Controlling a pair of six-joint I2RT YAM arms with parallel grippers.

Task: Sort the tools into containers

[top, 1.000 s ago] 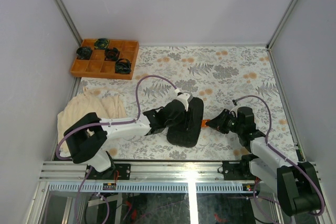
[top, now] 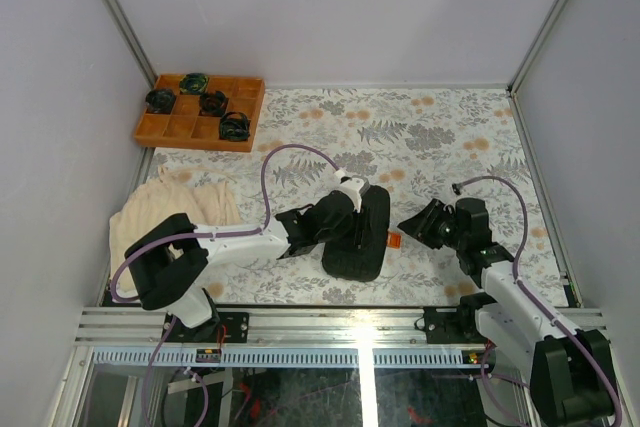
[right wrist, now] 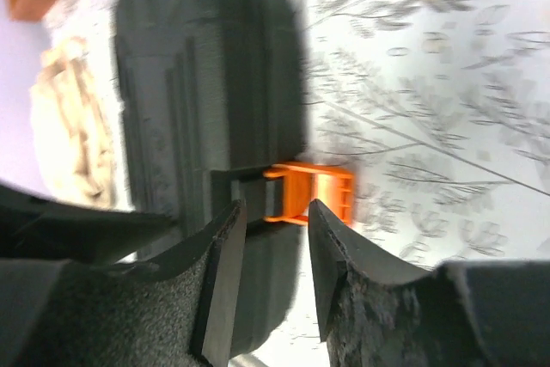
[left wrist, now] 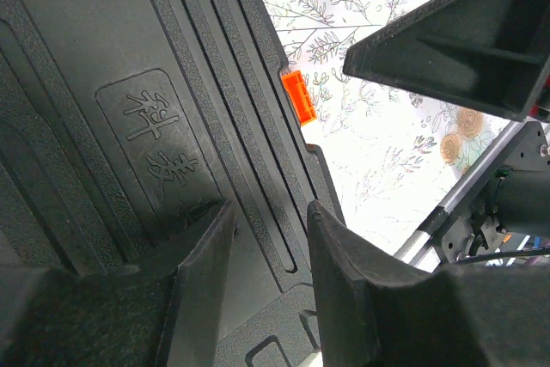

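A black plastic tool case (top: 350, 259) lies on the floral surface, with its orange latch (top: 395, 240) swung outward on the right side. My left gripper is down on the case top, fingers slightly apart; whether it grips part of the case is hidden. My right gripper stands beside the latch, fingertips apart with nothing held between them; the latch shows just beyond them in the right wrist view.
An orange compartment tray (top: 175, 127) with several dark items sits at back left. A cream cloth (top: 140, 222) lies left, partly under the left arm. The back right of the surface is clear.
My right gripper has let go of the orange latch, parted its fingers and drawn back to the upper right. The left gripper stays on the case.
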